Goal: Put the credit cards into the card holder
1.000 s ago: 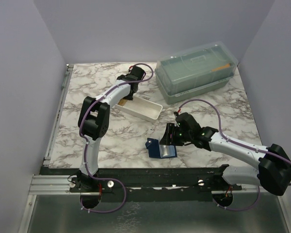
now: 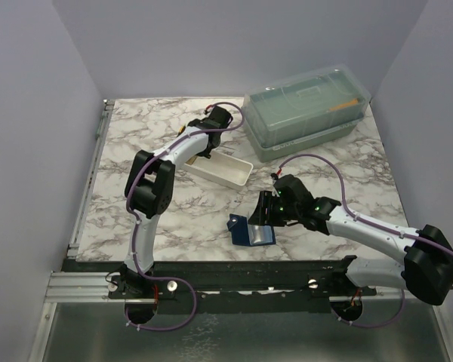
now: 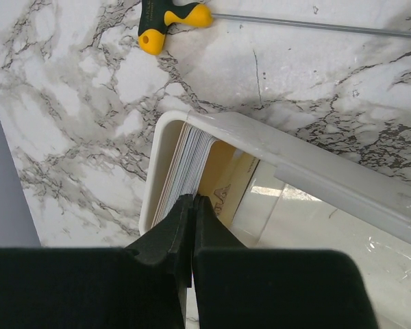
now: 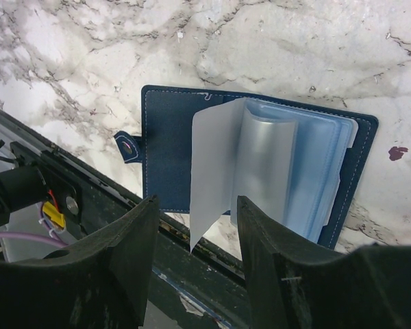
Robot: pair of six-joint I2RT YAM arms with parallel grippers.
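Observation:
Inside a white tray (image 3: 342, 195), a stack of cards (image 3: 184, 167) stands on edge at one end. Tan cards (image 3: 216, 168) lean beside the stack in the left wrist view. My left gripper is shut, its tips right at the cards; no card shows clearly between them. The dark blue card holder (image 4: 168, 133) lies unfolded on the marble table, its clear sleeves (image 4: 263, 168) exposed. One translucent sleeve flap (image 4: 212, 161) stands up from it. My right gripper is open above the holder, with that flap's lower end in the gap between its fingers.
A T-handled tool (image 3: 170, 19) with a green and yellow grip lies behind the tray. At the back right stands a green lidded box (image 2: 309, 113). Bare marble (image 2: 192, 226) lies left of the holder.
Since a second ago my left gripper has shifted slightly right and toward the front at the tray. The right arm shows no clear movement.

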